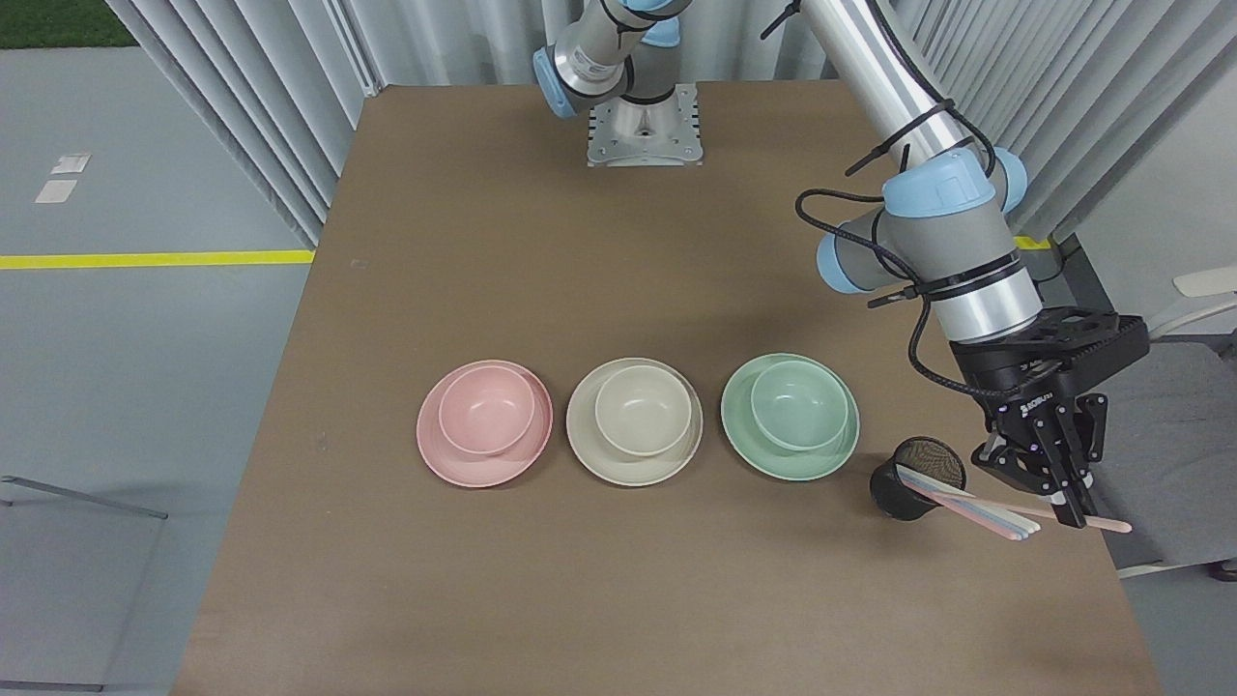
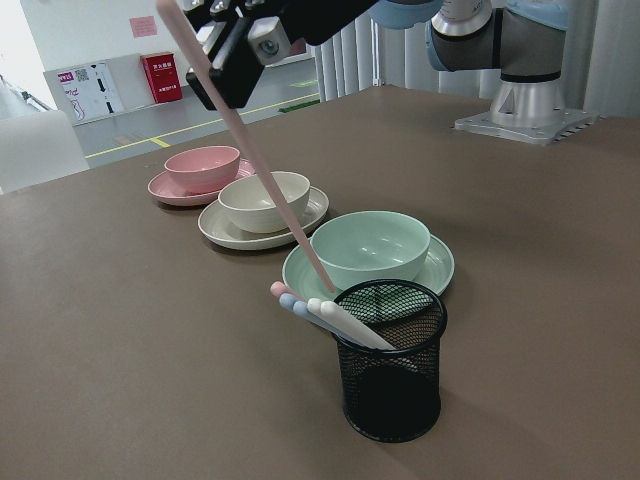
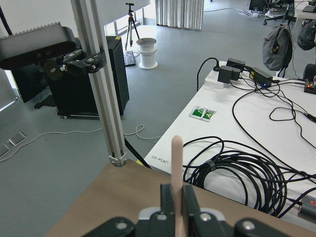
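My gripper is shut on a pink chopstick (image 3: 176, 158), seen upright between the fingers in the wrist view. In the front view the gripper (image 1: 1073, 510) is at the table's right edge, above and right of the black mesh pen cup (image 2: 390, 390). The held chopstick (image 2: 250, 150) slants down toward the cup in the left view; whether it touches cannot be told. Several pale chopsticks (image 1: 968, 507) lean out of the cup. Pink (image 1: 487, 406), cream (image 1: 641, 408) and green (image 1: 799, 404) bowls sit on matching plates.
My own arm's base (image 1: 644, 139) stands at the back of the brown table (image 1: 522, 580). In the wrist view appear an aluminium post (image 3: 106, 108) and a white table (image 3: 217, 118) with cables. The table's front and left are clear.
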